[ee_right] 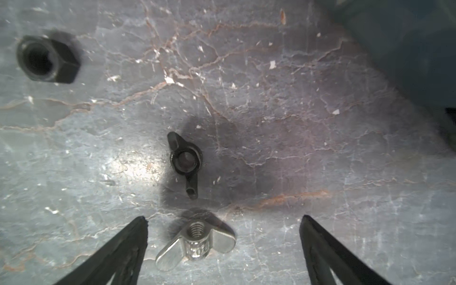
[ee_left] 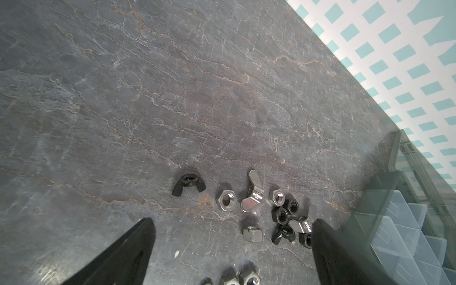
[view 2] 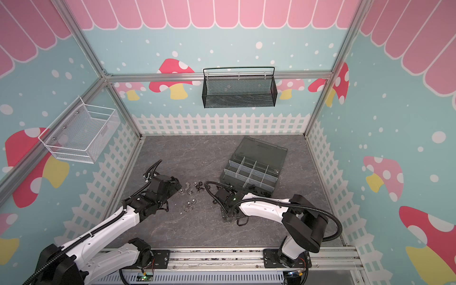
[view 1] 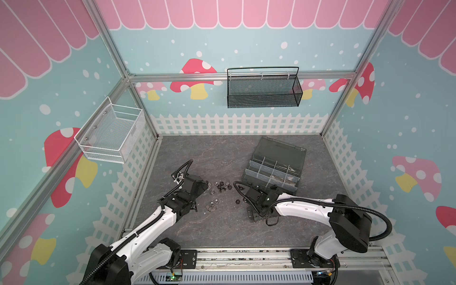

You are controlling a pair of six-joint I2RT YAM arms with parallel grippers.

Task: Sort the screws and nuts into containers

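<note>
Two wing nuts, a black one (ee_right: 186, 160) and a silver one (ee_right: 196, 241), lie on the table in the right wrist view. My right gripper is open above them, its fingers empty; the silver one is between the fingertips' lines of sight, nearer the left finger (ee_right: 127, 247). A black hex nut (ee_right: 47, 59) rests farther off. My left gripper also stands open and empty, over a scatter of nuts: a black wing nut (ee_left: 189, 183), a silver hex nut (ee_left: 226, 200), a silver wing nut (ee_left: 253, 191) and several others. The compartment box (view 1: 273, 173) stands open-lidded at back right.
A black mesh basket (view 1: 264, 90) hangs on the back wall, a white one (view 1: 110, 133) on the left wall. Bare table (view 1: 204, 152) stretches behind the nuts. My right arm covers part of the box's front side in the top views.
</note>
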